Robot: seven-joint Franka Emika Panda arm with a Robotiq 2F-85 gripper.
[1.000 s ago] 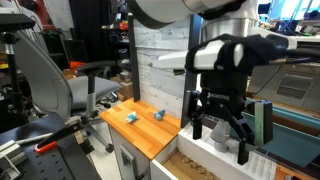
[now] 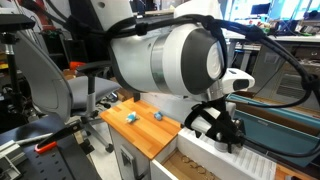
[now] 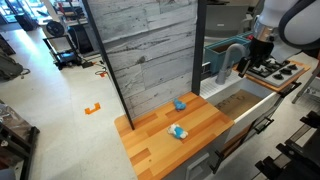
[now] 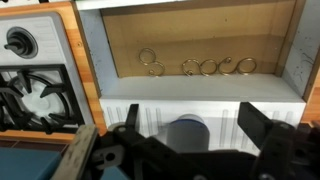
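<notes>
My gripper points down over the white ribbed strip behind the drawer. Its two dark fingers stand wide apart at the bottom of the wrist view, open. A grey rounded object (image 4: 187, 133) with a dark top shows between them in that view; I cannot tell whether either finger touches it. The brown-floored drawer (image 4: 225, 25) is pulled out, with several thin brass-coloured rings (image 4: 208, 67) lying in it. From exterior view 1 the gripper (image 2: 225, 140) hangs beyond the open drawer (image 2: 185, 170), and the arm hides much of what is behind it.
A black stove burner (image 4: 40, 95) and a knob (image 4: 18, 40) lie left in the wrist view. Small blue-and-white items (image 3: 178, 131) rest on the wooden counter (image 3: 150, 140). A grey curved faucet-like piece (image 3: 235, 48) stands near the blue back wall. The counter is mostly clear.
The gripper has turned about its vertical axis and come lower, so its fingers look closer together from the side. The drawer and the counter items have stayed put.
</notes>
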